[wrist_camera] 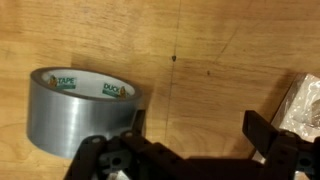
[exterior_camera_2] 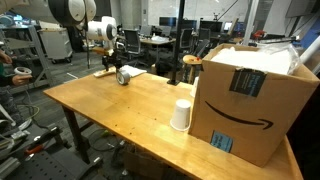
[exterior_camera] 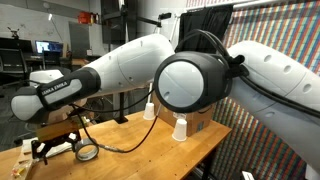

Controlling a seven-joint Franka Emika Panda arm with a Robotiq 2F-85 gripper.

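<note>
A silver roll of duct tape (wrist_camera: pixel 82 112) with a white inner ring fills the left of the wrist view. My gripper shows at the bottom there, its dark fingers spread wide with bare wood between them. The left finger (wrist_camera: pixel 138 122) is close against the right side of the roll; whether they touch I cannot tell. In exterior view 1 the gripper (exterior_camera: pixel 50 145) hangs low over the table's far left, beside the tape roll (exterior_camera: pixel 87 151). Exterior view 2 has the roll (exterior_camera_2: pixel 123 77) near the table's far end.
A clear-wrapped package (wrist_camera: pixel 302 108) lies by the right finger. White cups (exterior_camera: pixel 180 130) stand farther along the wooden table (exterior_camera: pixel 150 160). A large cardboard box (exterior_camera_2: pixel 240 115) occupies one end, near a cup (exterior_camera_2: pixel 181 115). The middle of the table is clear.
</note>
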